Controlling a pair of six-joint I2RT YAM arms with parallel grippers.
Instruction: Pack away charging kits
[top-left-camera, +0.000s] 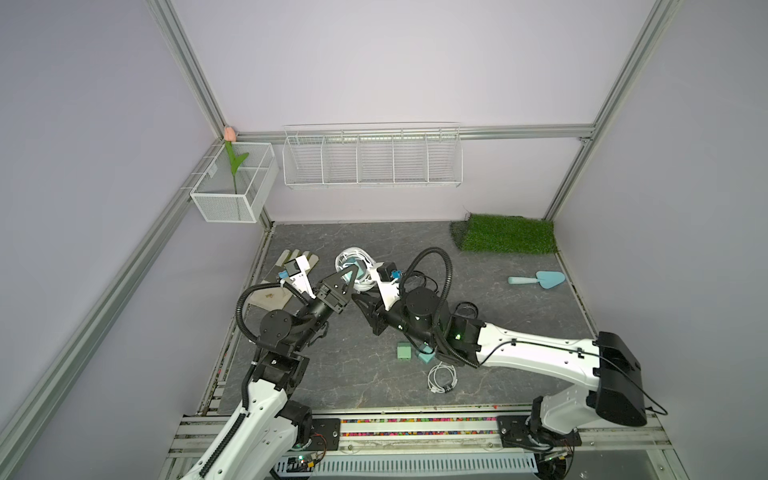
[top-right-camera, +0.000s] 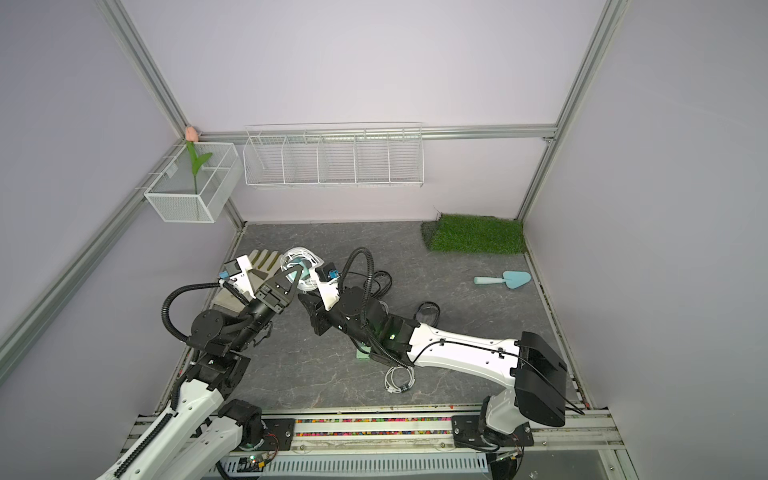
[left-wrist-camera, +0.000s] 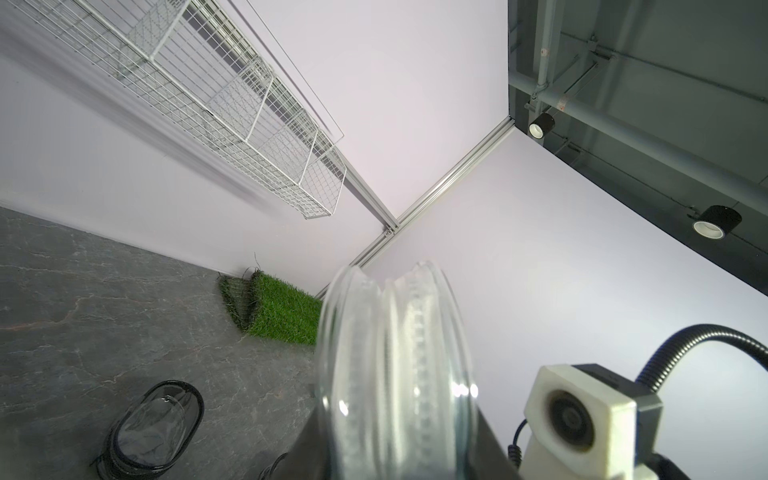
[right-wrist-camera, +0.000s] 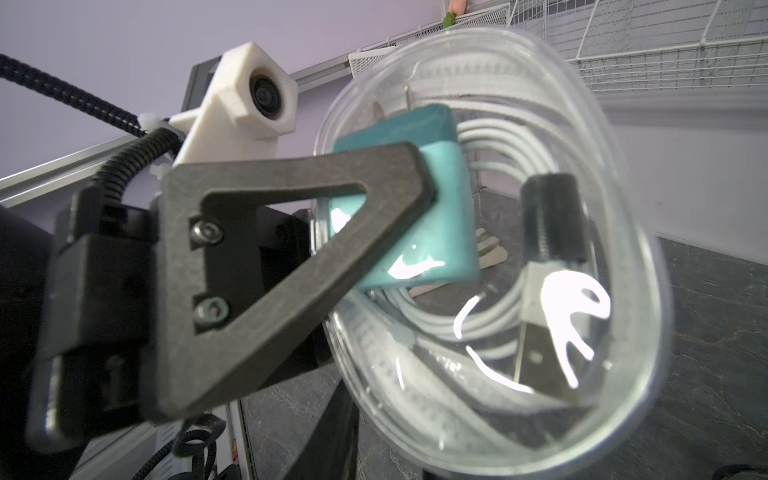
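My left gripper (top-left-camera: 352, 273) is shut on a clear round pouch (top-left-camera: 357, 264), held up above the floor. In the right wrist view, a teal charger (right-wrist-camera: 436, 216) and a coiled white cable (right-wrist-camera: 492, 136) show inside it, with a left finger (right-wrist-camera: 376, 172) pressed across the charger's side. Its edge with two white zipper bands (left-wrist-camera: 396, 352) faces the left wrist camera; I cannot tell whether it is zipped. Close below the pouch my right gripper (top-left-camera: 364, 310) is part open, nothing seen between its fingers. One dark finger (right-wrist-camera: 332, 436) shows beneath the pouch.
On the floor lie a green block (top-left-camera: 404, 350), a teal block (top-left-camera: 425, 354), a coiled cable (top-left-camera: 441, 377) and a clear pouch with black rim (left-wrist-camera: 156, 428). A wire basket (top-left-camera: 372, 160) hangs on the back wall; a white basket (top-left-camera: 228, 209) hangs left. Both arms stand close together.
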